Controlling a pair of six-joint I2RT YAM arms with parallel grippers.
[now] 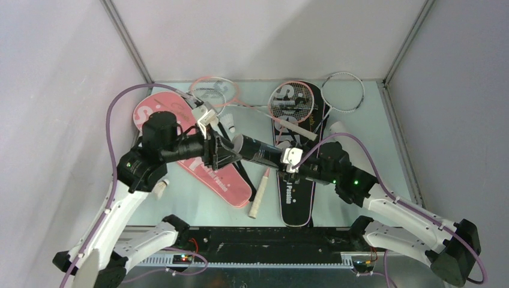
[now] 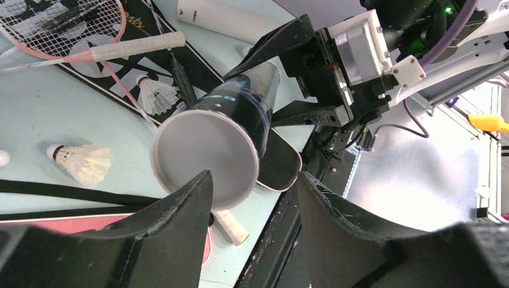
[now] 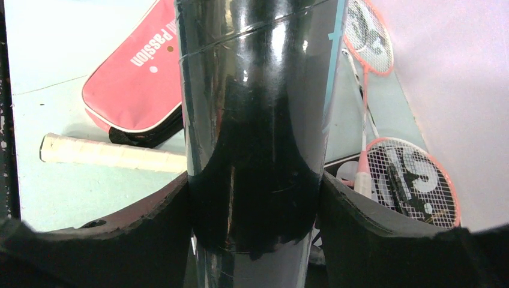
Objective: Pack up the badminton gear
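Note:
A dark tube (image 1: 256,151), apparently a shuttlecock tube, hangs in the air with my right gripper shut around it. In the left wrist view its open white-rimmed end (image 2: 204,153) faces my left gripper, which stands open just before it, nothing between its fingers. Below lie a pink bag (image 1: 219,186), a black bag (image 1: 295,204), pink rackets (image 1: 288,84), a white racket (image 1: 342,111) and loose shuttlecocks (image 2: 84,162).
A pale cylinder (image 2: 222,21) lies to the right under my right arm. The rig's walls bound the pale table (image 1: 384,144), with a dark rail along the front.

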